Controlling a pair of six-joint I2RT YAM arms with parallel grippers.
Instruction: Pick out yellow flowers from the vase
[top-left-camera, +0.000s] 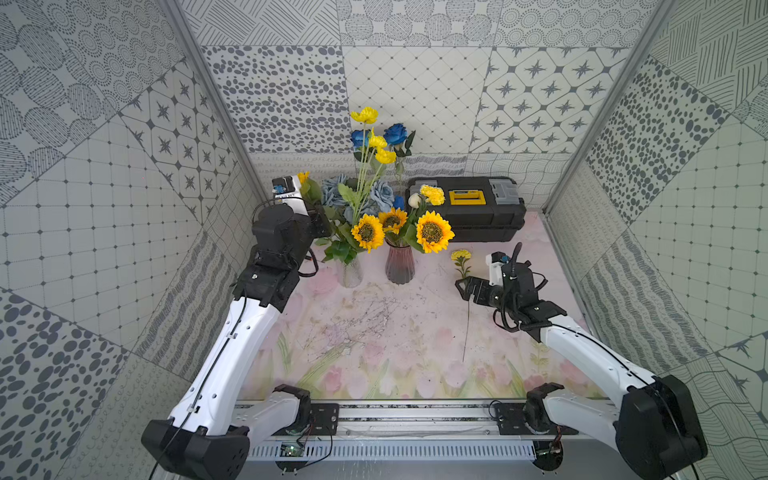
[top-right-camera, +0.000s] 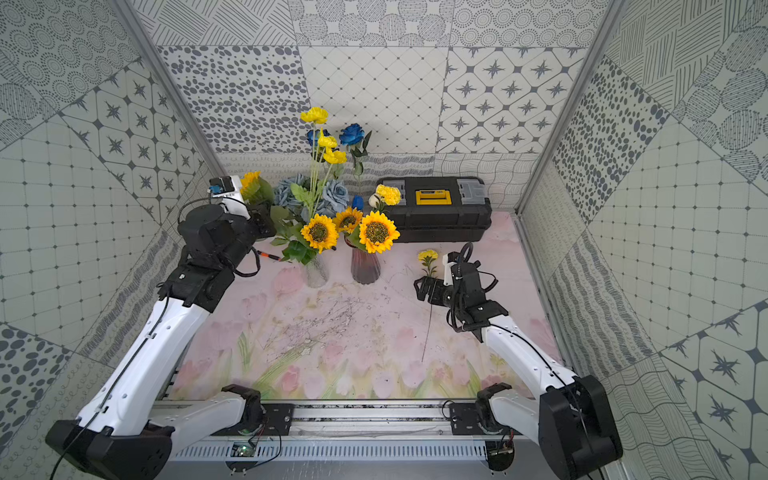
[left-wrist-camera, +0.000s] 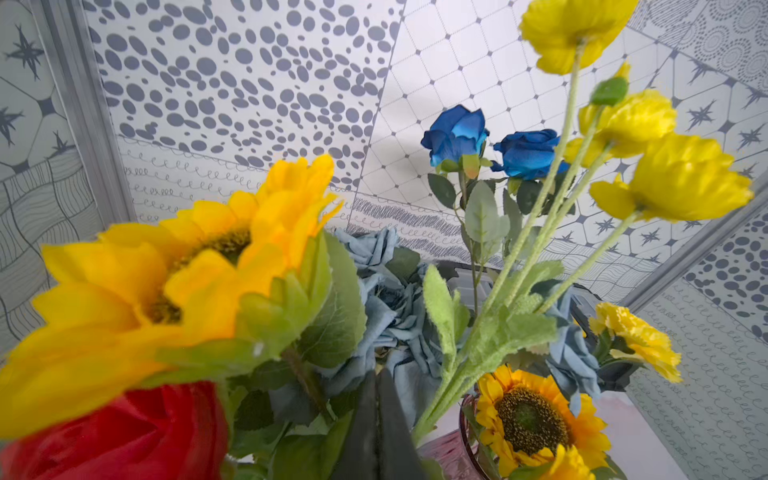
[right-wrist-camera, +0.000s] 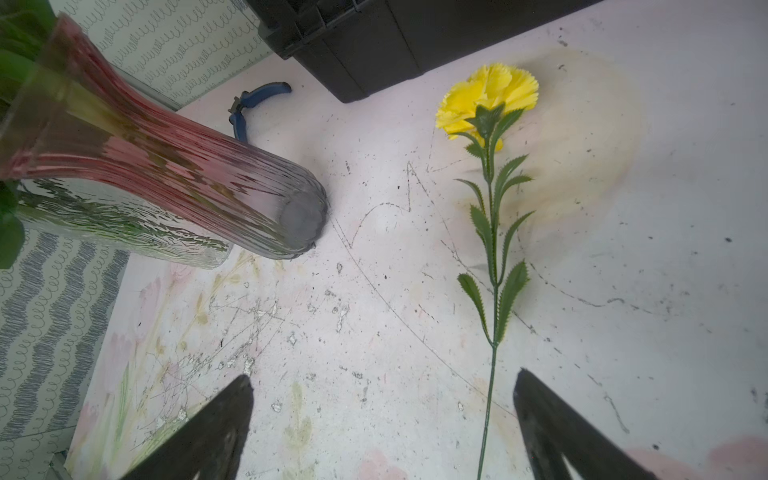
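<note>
Near the left vase's leaves, my left gripper is shut, with no stem visible between its dark fingers. In the left wrist view a large sunflower (left-wrist-camera: 216, 264) and a red rose stand left of it. Tall yellow flowers (left-wrist-camera: 688, 180) rise on thin stems to the right. A clear vase (top-left-camera: 349, 276) and a pink ribbed vase (top-left-camera: 400, 268) stand upright together; sunflowers (top-left-camera: 433, 232) and a yellow carnation (top-left-camera: 432, 195) top the latter. My right gripper is open above the table; a loose yellow carnation (right-wrist-camera: 489, 96) lies there, its stem passing just inside the right finger.
A black toolbox (top-left-camera: 472, 212) stands behind the vases at the right. Blue-grey flowers (left-wrist-camera: 392, 304) and blue roses (left-wrist-camera: 456, 134) crowd the back. A blue-handled tool (right-wrist-camera: 260, 97) lies behind the pink vase. The front of the table is clear.
</note>
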